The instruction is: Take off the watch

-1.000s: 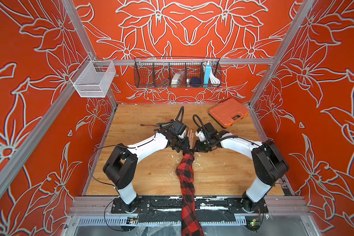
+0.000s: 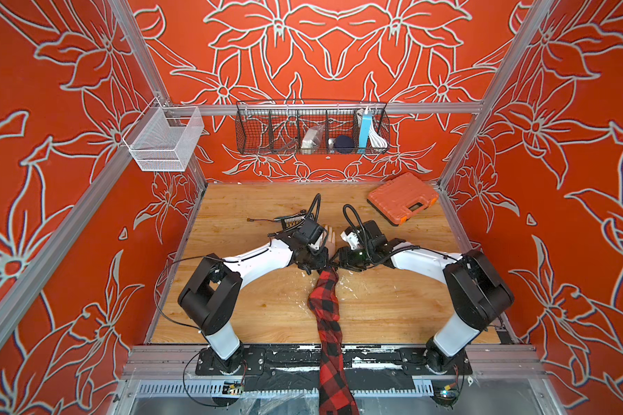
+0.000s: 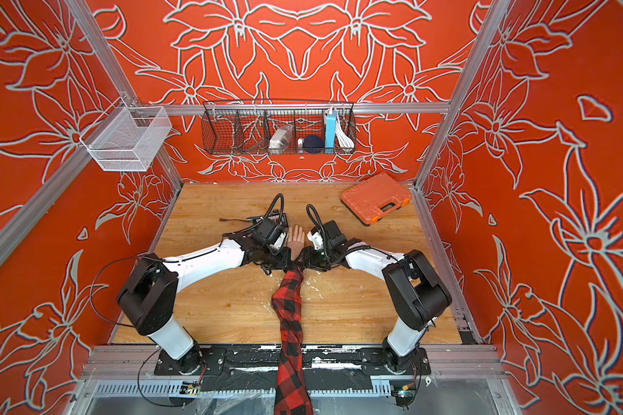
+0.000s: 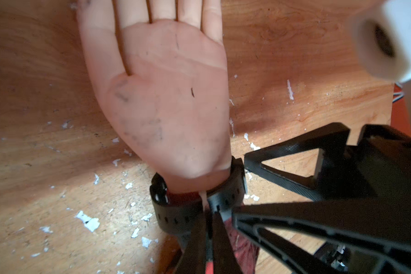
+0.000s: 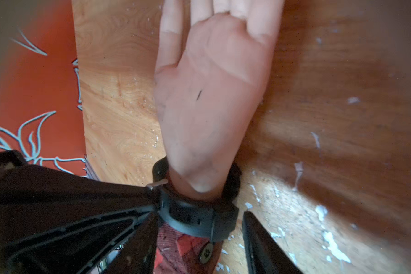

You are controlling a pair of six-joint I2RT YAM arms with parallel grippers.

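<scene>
A black watch (image 4: 175,218) circles the wrist of a palm-up hand (image 4: 178,100) whose arm wears a red-and-black plaid sleeve (image 2: 327,304). In the left wrist view, my left gripper's (image 4: 208,217) fingertips stand close together right at the holed strap; whether they pinch it is hidden. A small pale piece sticks up there. Seen from the right wrist, the strap (image 5: 182,218) still goes around the wrist, with the left gripper's tip touching its left side. My right gripper is open, its fingers apart on either side of the watch and sleeve cuff.
An orange case (image 2: 403,198) lies at the back right. Cables and a small dark item (image 2: 292,221) are behind the left arm. Both grippers crowd the wrist closely. Bare wooden table (image 2: 394,311) lies free on both sides of the sleeve.
The hand and cuff have shifted slightly left, along with my left gripper. The right gripper stays close beside the wrist, with only slight arm movement.
</scene>
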